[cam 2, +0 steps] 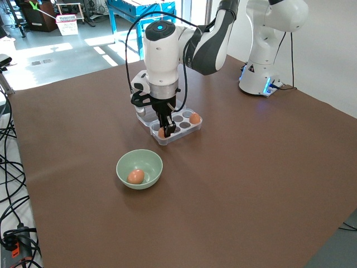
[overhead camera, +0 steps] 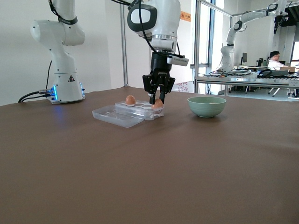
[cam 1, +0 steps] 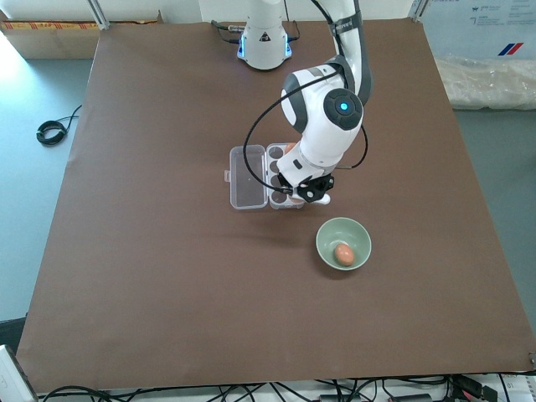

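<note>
A clear plastic egg carton (cam 1: 248,180) lies open on the brown table, its holder holding two brown eggs, one at the far end (cam 2: 194,118) and one at the near end (overhead camera: 157,105). My gripper (overhead camera: 157,95) hangs low over the carton, its black fingers around or just beside the near egg; whether they grip it I cannot tell. In front of the carton, toward the left camera, a green bowl (cam 1: 361,244) holds one brown egg (cam 1: 344,255).
The base of my own white robot arm (cam 1: 263,43) stands at the back of the table. The brown table (cam 1: 167,293) is otherwise clear. Cables (cam 2: 11,184) run along one edge.
</note>
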